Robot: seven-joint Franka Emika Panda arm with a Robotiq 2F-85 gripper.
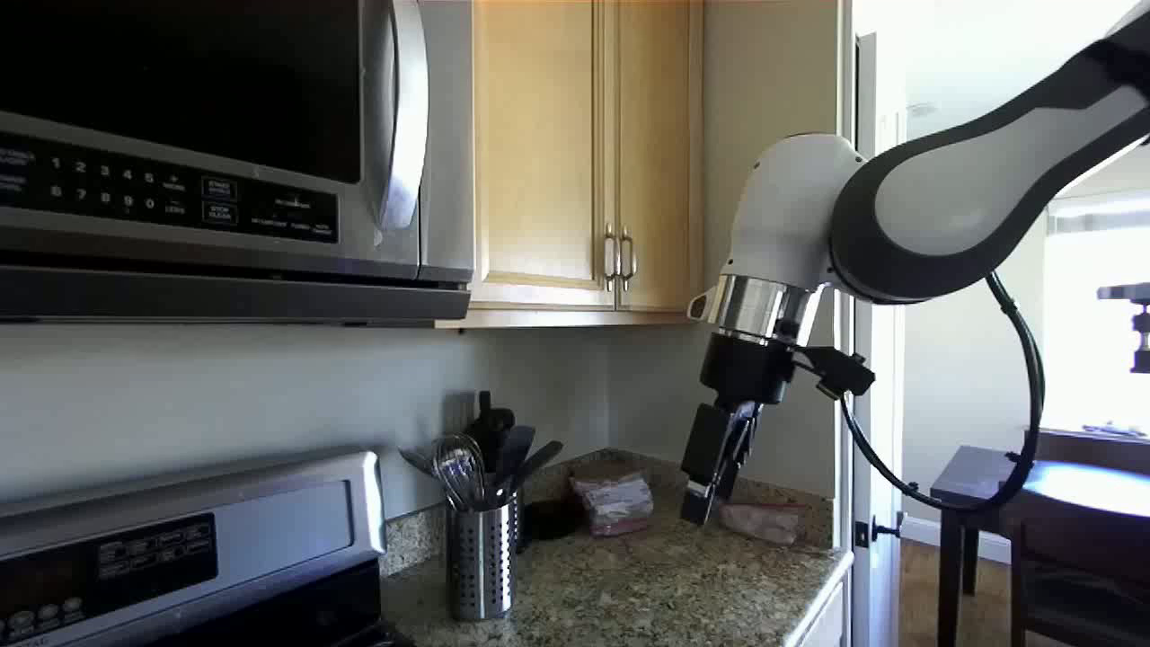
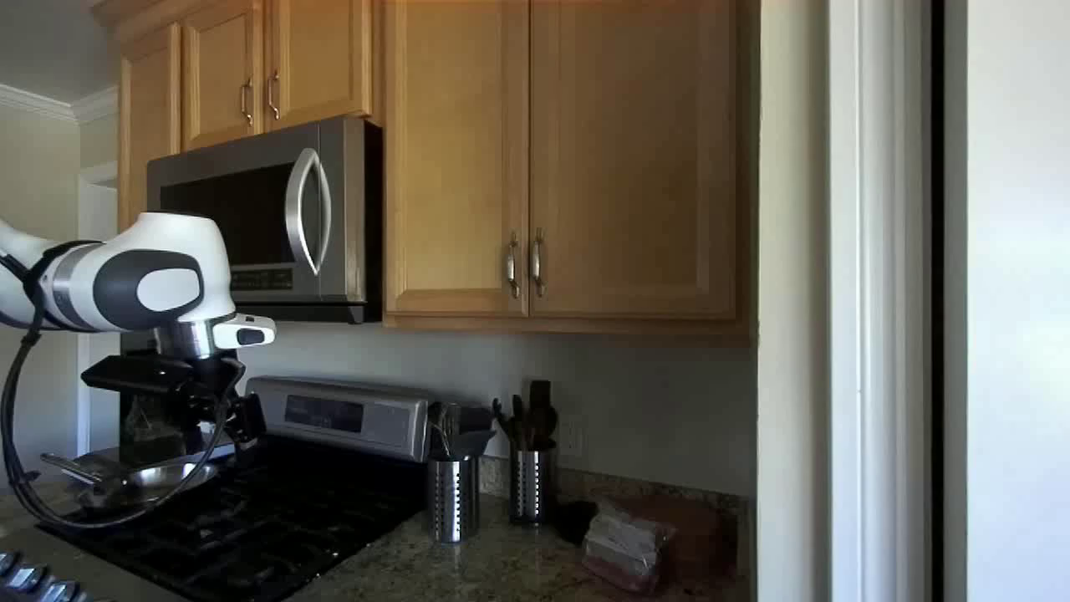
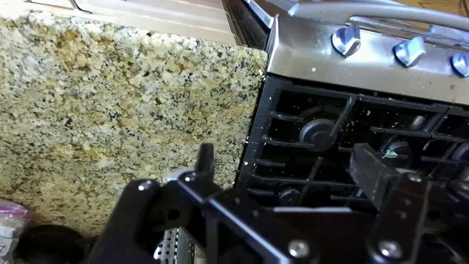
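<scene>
My gripper is open, its two fingers wide apart with nothing between them. In the wrist view it looks down over the line where the granite counter (image 3: 132, 110) meets the black gas stove (image 3: 303, 171). From exterior view 1, the gripper (image 1: 698, 507) hangs tilted downward in the air, well above the counter. In exterior view 2 the arm is at the left, and its gripper is hard to make out against the dark stove.
Perforated steel utensil holders (image 2: 453, 502) stand between the stove and the plastic bag (image 2: 624, 547) on the counter. A metal pan (image 2: 160, 482) sits at the stove's left. Overhead are the microwave (image 1: 216, 275) and wooden cabinets (image 1: 539, 151). The counter's middle is clear.
</scene>
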